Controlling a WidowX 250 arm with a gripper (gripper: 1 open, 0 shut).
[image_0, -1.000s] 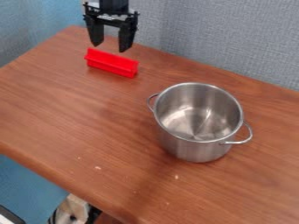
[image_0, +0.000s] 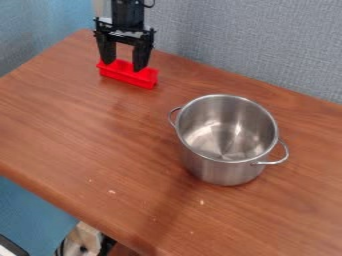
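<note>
My black gripper (image_0: 124, 56) is open at the upper middle of the camera view, its two fingers pointing down just over a long red block (image_0: 134, 77) on the wooden table. The fingertips overlap the block's top edge in view; whether they touch it I cannot tell.
A steel pot (image_0: 227, 140) with two handles stands on the table (image_0: 94, 150) to the right. The front and left of the table are clear. Grey and blue walls border the back and left.
The gripper has moved down toward the red block, its fingertips now lower against it. The pot and block have not visibly moved.
</note>
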